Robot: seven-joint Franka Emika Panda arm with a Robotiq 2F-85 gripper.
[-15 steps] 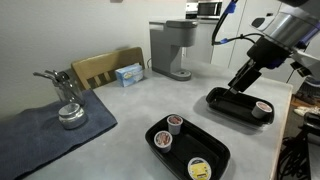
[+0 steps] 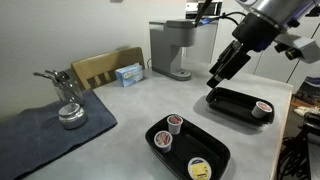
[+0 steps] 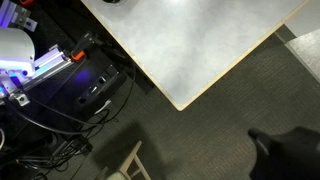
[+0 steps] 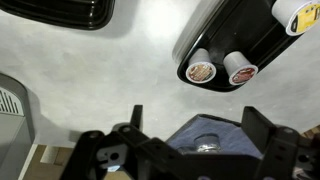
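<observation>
My gripper hangs above the table between two black trays. In the wrist view its fingers stand wide apart, with nothing between them. The front tray carries three pods: a reddish-lidded pod, another reddish-lidded pod near its left end, and a yellow-lidded pod. A single pod sits at the right end of the other tray. The wrist view shows the pair of reddish-lidded pods side by side in a tray corner.
A coffee machine stands at the back, with a blue box beside it. On the left, a dark cloth bears a metal canister and a utensil holder. Bare table lies between cloth and trays.
My gripper has moved left and slightly up in the exterior view, away from the right tray's pod. The pods and trays have not moved.
</observation>
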